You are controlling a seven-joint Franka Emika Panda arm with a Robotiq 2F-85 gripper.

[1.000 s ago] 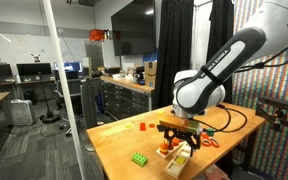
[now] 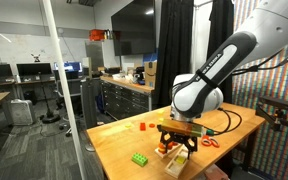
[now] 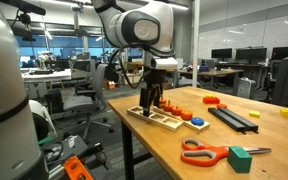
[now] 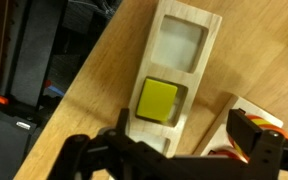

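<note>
A wooden tray [image 4: 152, 78] with several compartments lies near the table's edge, and one compartment holds a small yellow-green block [image 4: 157, 100]. My gripper is open above the tray, its fingers wide apart with nothing between them. In the wrist view, the block shows just beyond the gap between the fingers. Exterior view 1 has the gripper [image 2: 180, 136] pointing down over the tray [image 2: 177, 163]. From the other side, the tray [image 3: 155, 118] appears below the gripper, and the block is hard to make out.
Beside the tray is a wooden board with orange and red pieces [image 3: 174, 108] and a blue piece [image 3: 198, 122]. Red scissors [image 3: 206, 153] and a green block [image 3: 240, 160] lie nearer that camera. Another green block [image 2: 139, 159] sits at the table's left front.
Compared with a second ago, my gripper stands slightly differently over the tray, a little lower and to the left. The tray and other objects appear unmoved.
</note>
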